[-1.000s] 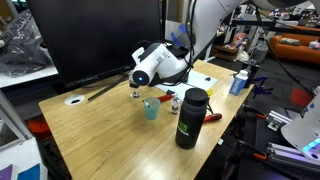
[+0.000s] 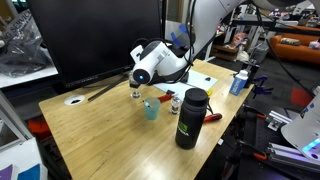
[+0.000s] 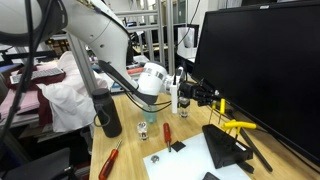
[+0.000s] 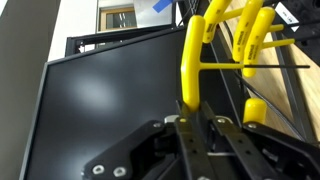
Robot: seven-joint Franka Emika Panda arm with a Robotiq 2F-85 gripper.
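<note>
In the wrist view my gripper points at a yellow-handled tool [image 4: 190, 62], whose lower end sits between the fingers. The fingers are closed on that handle. Several other yellow handles [image 4: 243, 38] stand close by on the right. From the second exterior view, my gripper [image 3: 216, 103] is at the upright yellow handle, above a black holder [image 3: 226, 147] with more yellow handles [image 3: 240, 125]. The tool's lower part is hard to make out, so I cannot tell whether it is clear of the holder.
A large black monitor [image 3: 255, 60] stands right behind the holder. On the table are a black bottle [image 2: 191, 120], a teal cup [image 2: 151, 109], a small clear jar [image 2: 176, 103] and a red screwdriver [image 3: 108, 164]. The table's left part [image 2: 90, 135] is bare.
</note>
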